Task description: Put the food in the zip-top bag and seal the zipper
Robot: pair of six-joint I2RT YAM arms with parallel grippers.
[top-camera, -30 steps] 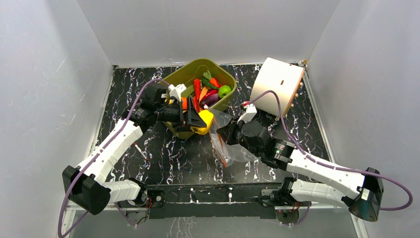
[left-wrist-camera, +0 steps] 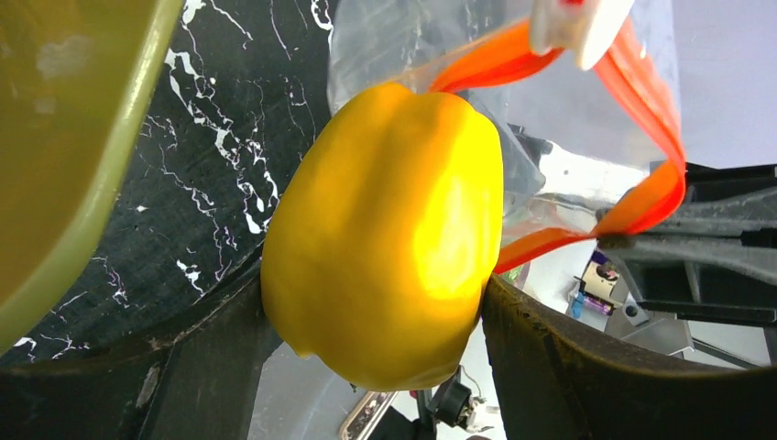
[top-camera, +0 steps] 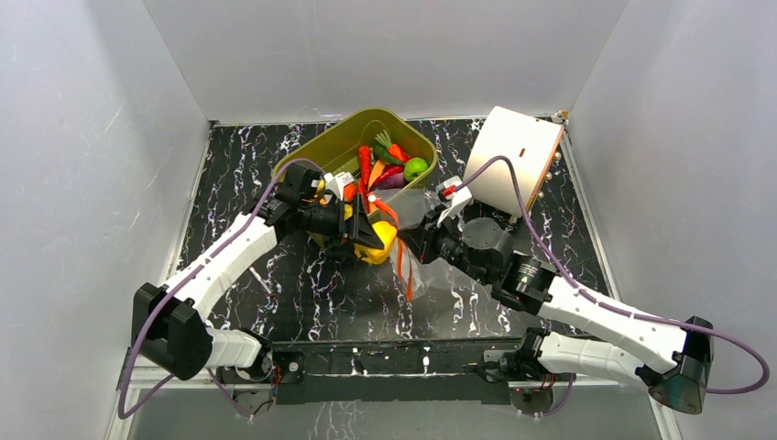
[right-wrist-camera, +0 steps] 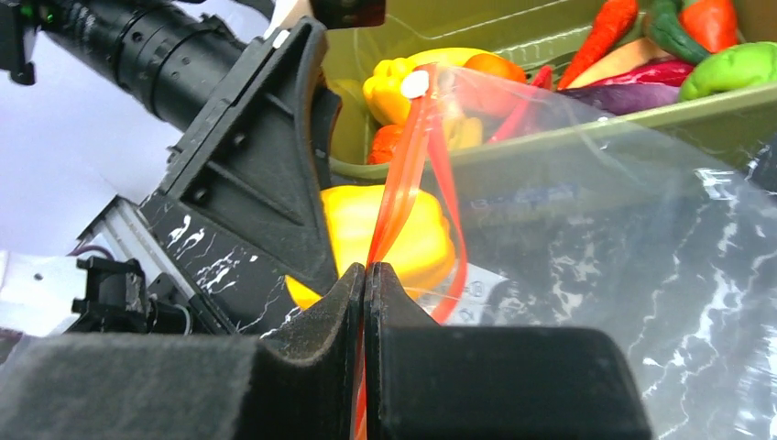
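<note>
A yellow pepper (top-camera: 374,247) (left-wrist-camera: 385,229) (right-wrist-camera: 399,234) is held in my left gripper, beside the open mouth of a clear zip bag (top-camera: 431,275) (right-wrist-camera: 623,257) with a red zipper strip (left-wrist-camera: 641,92). My right gripper is shut on the zipper edge of the bag, holding it up. The pepper is at the opening; whether any of it is inside is hard to tell.
An olive bin (top-camera: 330,137) (right-wrist-camera: 678,119) of vegetables stands behind the grippers. A white rounded stand (top-camera: 508,156) sits at the back right. The marble table is clear at front left.
My right gripper has shifted slightly left with the bag, whose red zipper now spreads more visibly beside the pepper. My left arm has moved slightly, with the pepper still held.
</note>
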